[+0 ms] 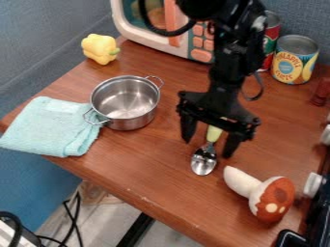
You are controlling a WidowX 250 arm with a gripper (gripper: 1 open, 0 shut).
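My black gripper (209, 137) hangs just above a spoon (204, 162) with a silver bowl and pale yellow handle, its fingers spread open on either side of the handle. Whether they touch the spoon cannot be told. The spoon lies on the wooden table (129, 164) in the middle front. A steel pot (126, 102) stands to the left, and a red-and-white toy mushroom (268, 196) lies to the right of the spoon.
A light blue towel (49, 130), yellow toy (100, 48), toy microwave (168, 24), cans (295, 60) and a small red bottle (322, 92) surround the work area. Black objects edge the right side.
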